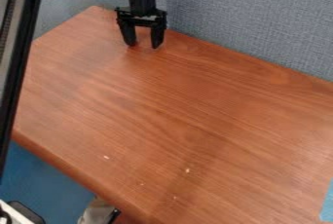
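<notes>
My black gripper (142,37) hangs at the top of the view, over the back left part of the wooden table (182,130), near the grey partition. Its two fingers point down and stand apart, open, with nothing visible between them. The arm reaches in from the upper left.
A grey fabric partition (260,28) runs along the back of the table. The tabletop is bare apart from small white specks and a light blue piece at the right edge. A dark vertical frame bar (14,62) stands at the left, and blue floor (53,184) shows beyond the front left edge.
</notes>
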